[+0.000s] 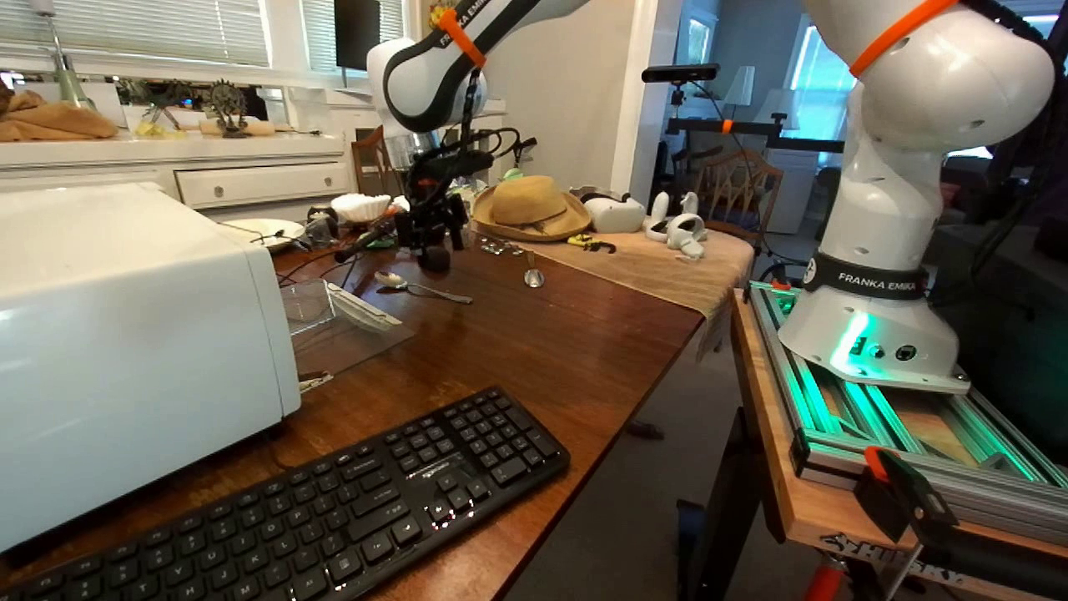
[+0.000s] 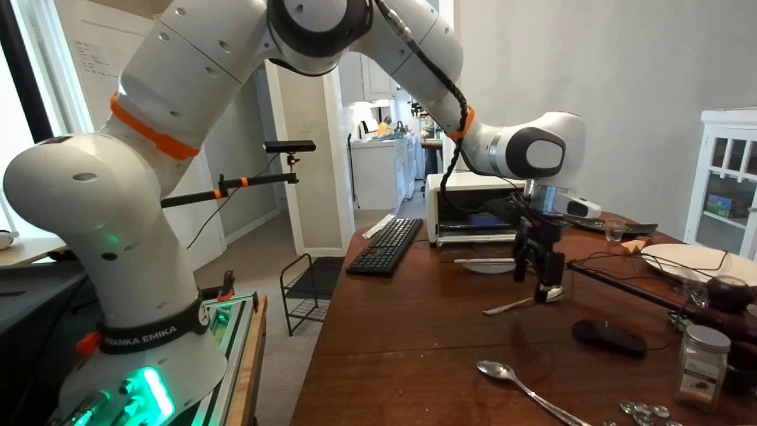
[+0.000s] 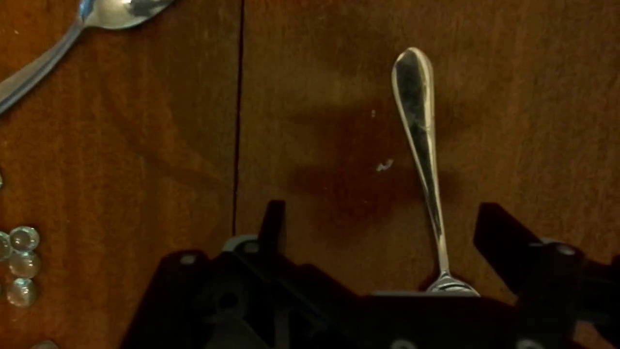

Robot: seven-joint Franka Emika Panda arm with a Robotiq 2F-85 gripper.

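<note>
My gripper is open above the wooden table, nothing held between its fingers. Below it in the wrist view lies a metal spoon (image 3: 427, 157), its handle pointing away and most of its bowl hidden behind the gripper body; the handle runs nearer the right finger. In exterior view 2 that spoon (image 2: 507, 306) rests on the table right under the gripper (image 2: 537, 280). A second spoon (image 3: 119, 12) shows at the wrist view's upper left and lies nearer the camera in exterior view 2 (image 2: 521, 387).
Clear glass beads (image 3: 23, 264) lie at the left of the wrist view. A black mouse (image 2: 608, 337) and a glass jar (image 2: 702, 365) stand near the gripper. The white toaster oven (image 1: 140, 340) and a black keyboard (image 1: 400, 491) take up the other end. The table's middle is clear.
</note>
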